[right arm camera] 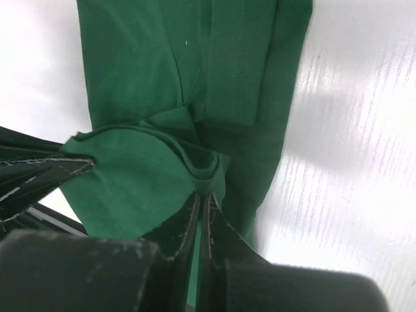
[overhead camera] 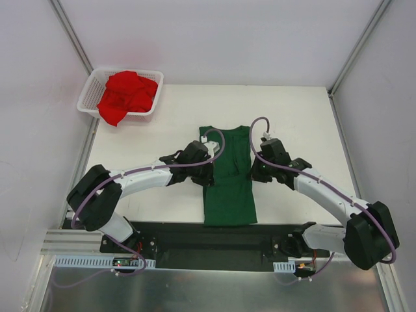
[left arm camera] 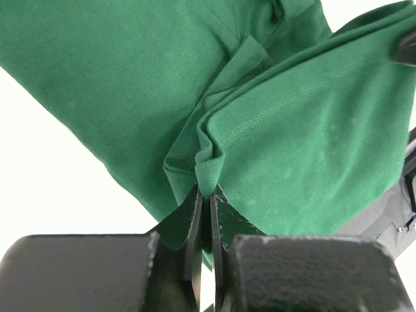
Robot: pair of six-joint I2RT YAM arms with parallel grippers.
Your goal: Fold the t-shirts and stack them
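Observation:
The green T-shirt lies in a narrow strip at the middle of the table, its lower end at about the front edge. My left gripper is shut on a pinched fold at one side of it, as the left wrist view shows. Across the shirt, my right gripper is shut on another pinch of the same cloth. Between the two runs an edge of the cloth, clear in both wrist views. In the bin at the back left lies a red T-shirt.
The white bin stands at the table's back left corner, holding the red T-shirt. Bare white table stretches to the right and back. The dark front edge runs just below the shirt.

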